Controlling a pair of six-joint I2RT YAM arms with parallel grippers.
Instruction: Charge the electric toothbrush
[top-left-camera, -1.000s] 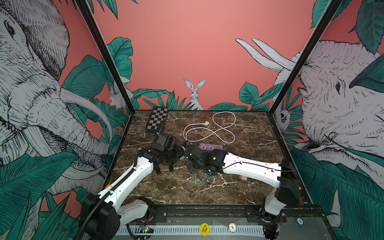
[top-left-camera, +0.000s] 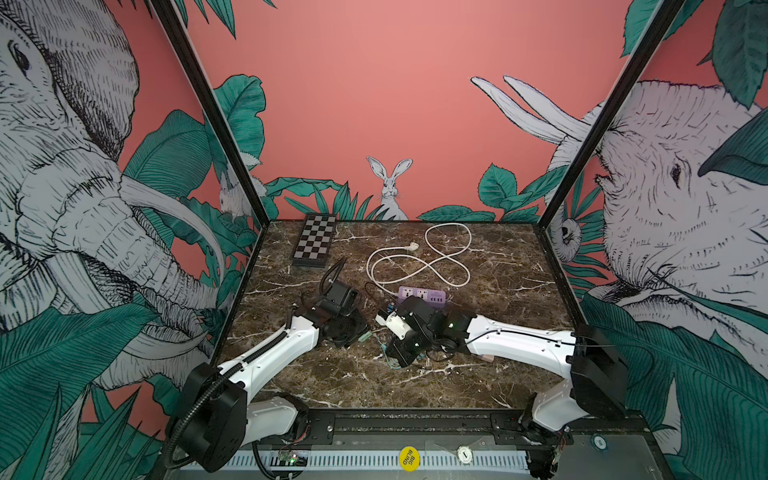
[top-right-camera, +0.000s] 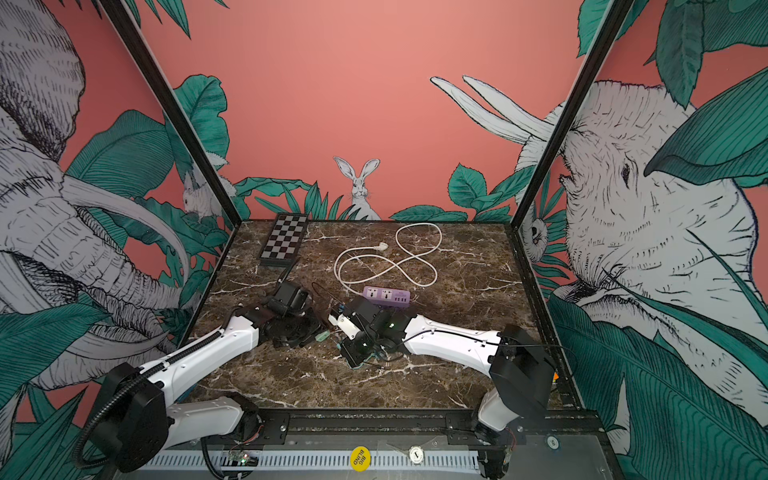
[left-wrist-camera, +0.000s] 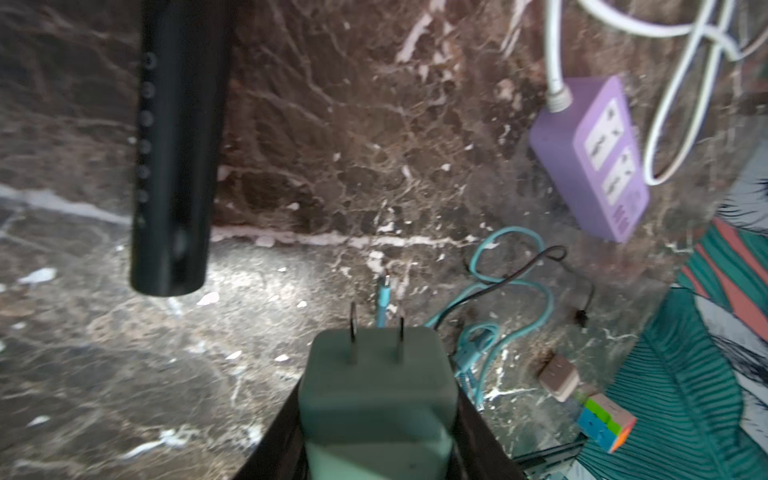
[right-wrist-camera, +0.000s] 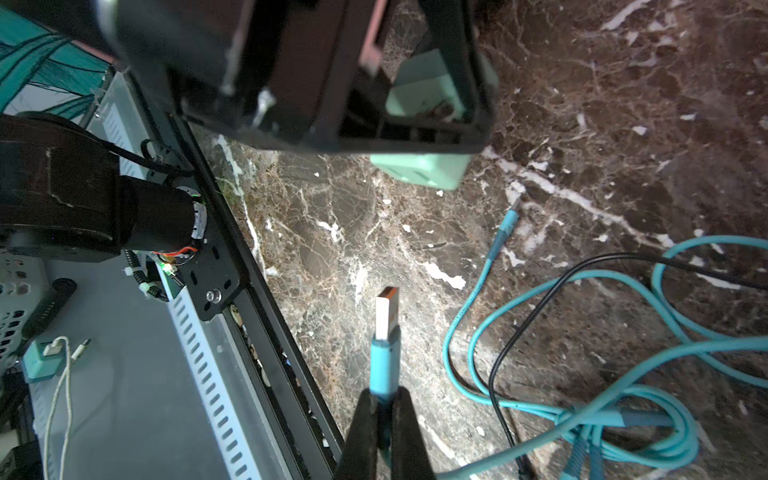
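Observation:
My left gripper is shut on a green charger block (left-wrist-camera: 376, 392), whose two metal prongs point away from the fingers. My right gripper grips the teal cable's USB plug (right-wrist-camera: 385, 356), metal end upward and free. In the right wrist view the charger hangs beyond the USB plug, apart from it. The rest of the teal cable (right-wrist-camera: 472, 304) lies looped on the table, its small connector (right-wrist-camera: 509, 220) loose. Part of the robot's own black hose shows at left in the left wrist view. The purple power strip (top-right-camera: 386, 297) stands behind the grippers.
The strip's white cord (top-left-camera: 448, 260) loops across the back. A checkered box (top-left-camera: 314, 240) sits at the back left. A thin black cable (right-wrist-camera: 512, 384) crosses the teal one. Small coloured blocks (left-wrist-camera: 606, 421) lie off to one side. The table's right part is clear.
The left gripper has come forward and slightly right with the charger. My right gripper, close by the left one a second ago, drew back rightward and now stands a little apart from it.

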